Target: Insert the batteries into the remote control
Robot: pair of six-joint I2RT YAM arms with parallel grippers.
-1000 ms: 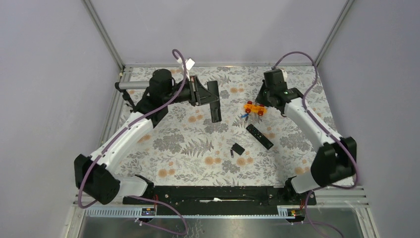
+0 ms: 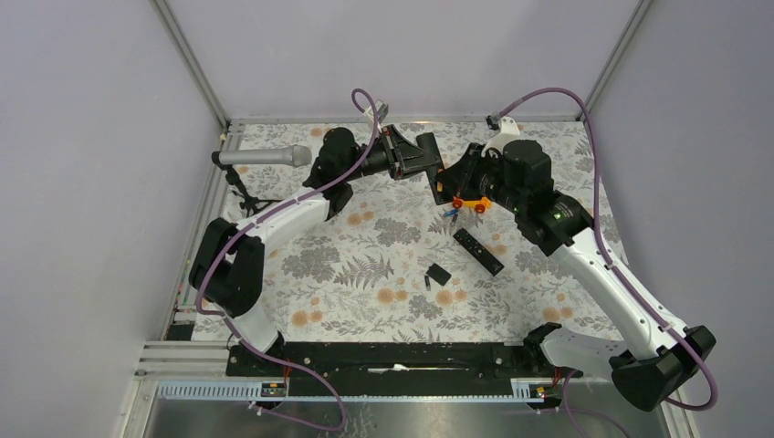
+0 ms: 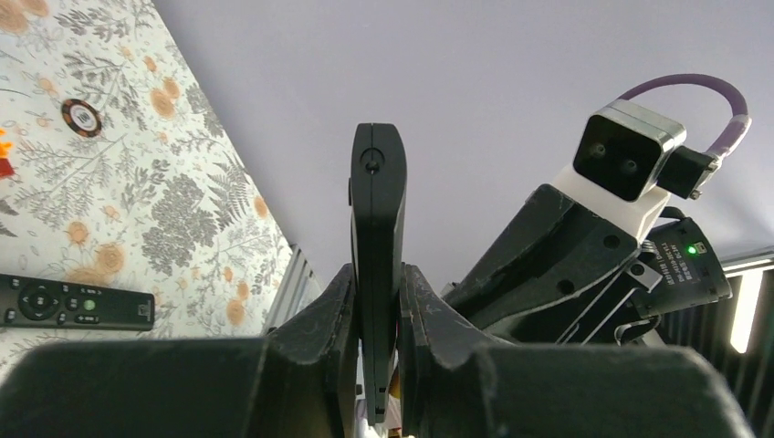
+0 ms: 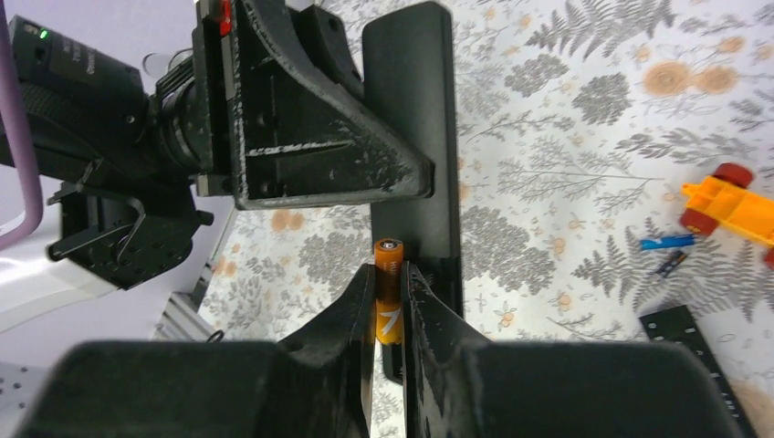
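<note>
A black remote (image 2: pixel 429 146) is held roughly level in the air by my left gripper (image 2: pixel 411 160), which is shut on it; in the left wrist view it is between those fingers. My right gripper (image 2: pixel 447 182) is at the remote's lower part, shut on an orange battery (image 4: pixel 389 292) that lies against the remote's battery end in the right wrist view. Whether the battery sits inside the compartment I cannot tell.
On the table lie a second remote (image 2: pixel 477 251), a small dark cover (image 2: pixel 439 274) with a small piece beside it, an orange toy car (image 4: pixel 730 205) and blue batteries (image 4: pixel 666 243). A microphone (image 2: pixel 265 156) stands at the back left.
Both arms have moved together: the left carried the remote rightwards, and the right came left from the toy car area to the remote.
</note>
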